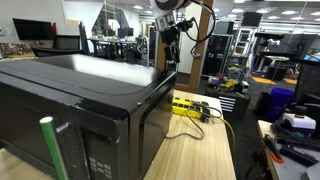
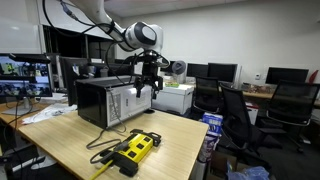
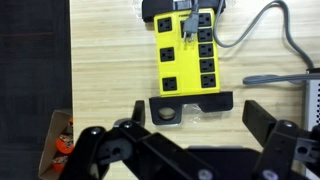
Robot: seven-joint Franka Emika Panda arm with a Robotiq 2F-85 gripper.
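Note:
A yellow power strip (image 3: 188, 55) with black ends and rows of sockets lies on the wooden table, seen from above in the wrist view. A grey plug (image 3: 190, 22) sits at its upper part, its cable leading off. My gripper is open above the strip's lower black end, with a finger to either side and nothing between them. In exterior view 2 the gripper (image 2: 145, 87) hangs well above the table, with the strip (image 2: 133, 151) lower down towards the front. Exterior view 1 shows the strip (image 1: 190, 107) partly hidden behind the microwave.
A large black microwave (image 2: 97, 100) stands on the table beside the arm. A grey cable (image 3: 272, 78) loops near the strip. In the wrist view, the table's edge runs down the left, with an orange-filled box (image 3: 60, 145) below. Bare tabletop (image 2: 185, 132) lies right of the strip.

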